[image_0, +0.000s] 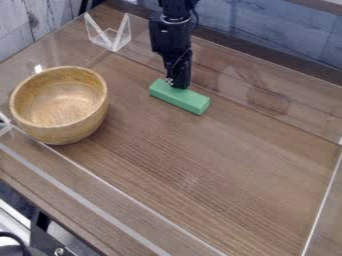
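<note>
A green rectangular block (182, 98) lies on the wooden table (201, 180). The dark robot gripper (171, 76) comes down from the top, its fingertips at or just above the far left end of the block. Whether its fingers are open or shut is too small to tell.
A large wooden bowl (59, 112) stands at the left. A clear V-shaped plastic piece (107, 30) is at the back left. The right and front of the table are clear.
</note>
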